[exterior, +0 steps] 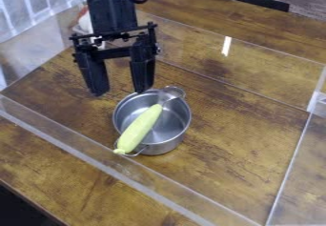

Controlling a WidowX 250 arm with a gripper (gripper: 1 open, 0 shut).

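My black gripper (117,77) is open, its two wide fingers pointing down above and just behind a small steel pot (171,132), with nothing between them. A pale yellow-green elongated vegetable (140,127) lies diagonally inside the pot, its near end resting toward the front rim by a wire handle.
The wooden table (242,106) is mostly clear to the right and behind the pot. Clear transparent panels or edges run along the left, front and right. A partly hidden light object with reddish parts sits at the back left, behind my arm.
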